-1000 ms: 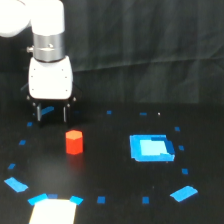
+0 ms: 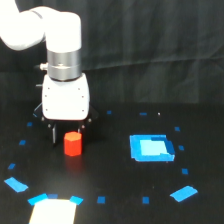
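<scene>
A small red block [image 2: 72,145] stands on the dark table, left of centre. My gripper [image 2: 68,131] is low over it, with its fingers spread open. One finger [image 2: 54,133] shows to the left of the block, and the other reaches down near its upper right edge. Whether either finger touches the block cannot be told from this angle.
To the right, a blue taped square [image 2: 138,155] with a pale centre [image 2: 153,147] lies on the table. Blue tape strips [image 2: 184,193] and small blue marks are scattered about. A pale square [image 2: 52,212] sits at the front left edge. The middle of the table is clear.
My arm has come down and to the right, bringing the open gripper from behind the red block to just over it. The block looks unmoved.
</scene>
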